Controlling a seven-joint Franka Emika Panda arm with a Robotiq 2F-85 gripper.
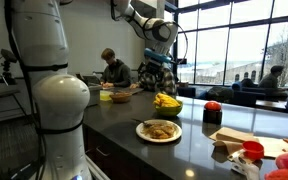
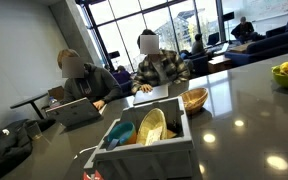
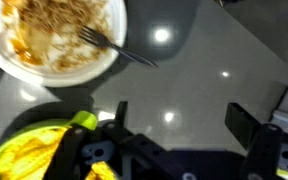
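Observation:
My gripper (image 1: 156, 72) hangs in the air over the table, above and behind the food. In the wrist view its dark fingers (image 3: 246, 122) stand wide apart, with only bare tabletop between them. A white plate (image 3: 110, 62) with noodle-like food and a dark fork (image 3: 116, 47) lies at the upper left of that view. Part of a green bowl (image 3: 56, 109) holding yellow pieces shows at the lower left. From the side, the bowl (image 1: 170, 112) stands behind the plate (image 1: 144, 134).
On the right of the table lie a red can-like item (image 1: 253, 150), a brown board (image 1: 231, 135) and several red things. A dark pot with a red top (image 1: 212, 112) stands behind. A grey bin (image 2: 144, 160) and a wooden bowl (image 2: 194, 99) are farther off. People sit beyond the table.

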